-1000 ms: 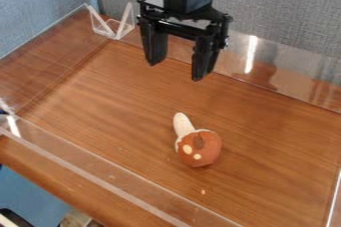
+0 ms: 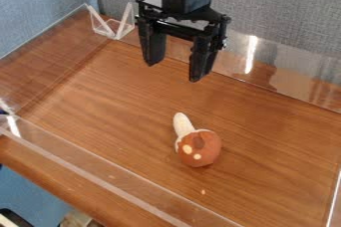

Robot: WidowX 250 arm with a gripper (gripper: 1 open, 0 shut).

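Note:
My black gripper hangs open above the back-middle of the wooden surface, its two fingers spread apart with nothing between them. Below it, toward the front right, a toy mushroom lies on its side, with an orange spotted cap and a pale stem pointing away toward the back.
Clear plastic walls edge the wooden surface. A white wire-like stand is at the back left. Much of the surface around the mushroom is bare. Dark objects show at the bottom left corner, beyond the edge.

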